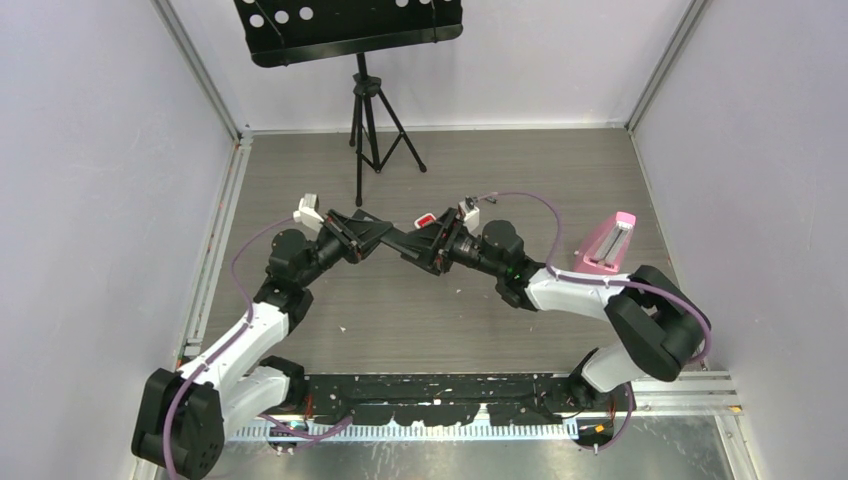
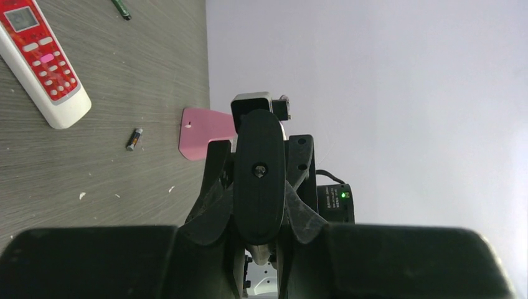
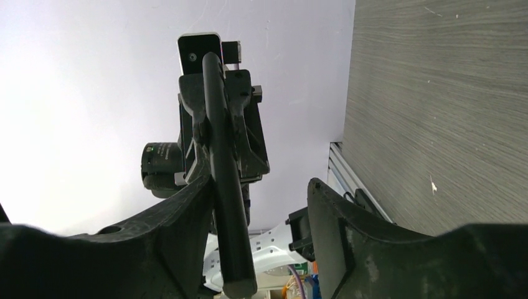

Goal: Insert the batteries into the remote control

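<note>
A long black remote control (image 1: 396, 238) is held in the air between my two arms, seen edge-on in both wrist views. My left gripper (image 1: 374, 232) is shut on one end of it. My right gripper stands open, its fingers (image 3: 329, 233) on either side of the black remote (image 3: 227, 168); whether either one touches it I cannot tell. On the table lie a small battery (image 2: 134, 139) and a green battery (image 2: 122, 9). Any battery opening in the black remote is out of sight.
A red and white remote (image 2: 51, 62) rests on the table, partly hidden by my right arm in the top view. A pink container (image 1: 605, 245) stands to the right, a black stand (image 1: 366, 120) at the back. The front of the table is clear.
</note>
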